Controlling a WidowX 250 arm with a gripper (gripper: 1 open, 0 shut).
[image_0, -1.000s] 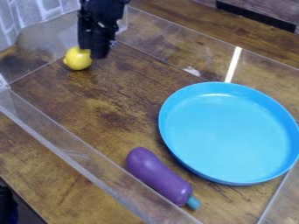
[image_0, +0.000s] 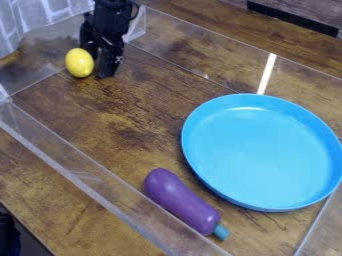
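Note:
My black gripper (image_0: 102, 60) is low in the back left corner of the wooden surface, right beside a small yellow object (image_0: 80, 62). The yellow object sits at the gripper's left side; whether the fingers touch it or how far they are open is hard to make out against the dark wood.
A large blue plate (image_0: 259, 152) lies at the right. A purple toy eggplant (image_0: 181, 200) lies at the front. Clear plastic walls border the left and front. The middle of the wood is mostly bare.
My gripper has moved left and down toward the yellow object, which has shifted slightly left and looks more upright than a second ago.

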